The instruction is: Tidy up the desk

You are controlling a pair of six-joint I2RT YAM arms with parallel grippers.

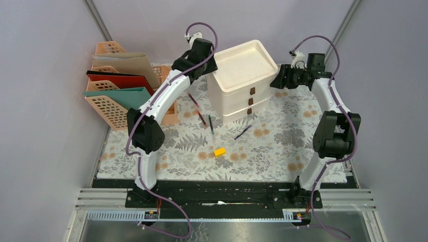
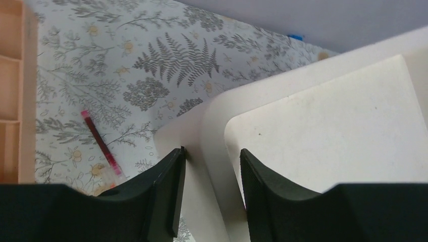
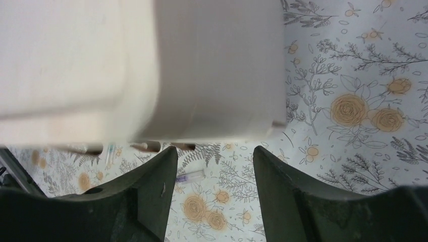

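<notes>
A white drawer unit (image 1: 242,63) with brown pulls stands at the back centre, turned at an angle. My left gripper is shut on the near wall and rim of its top, at its left side. My right gripper is open beside the unit's right end, its fingers apart and the white body just beyond them in the right wrist view. Several pens lie on the floral mat, among them two red pens between organizer and unit and a purple pen (image 1: 242,132) in front of the unit. A yellow block (image 1: 219,152) lies nearer the front.
A peach file organizer (image 1: 107,111) with beige, red, black and teal folders stands at the left, close to the left arm. The mat (image 1: 262,156) is clear at front and right. Grey walls bound the sides and back.
</notes>
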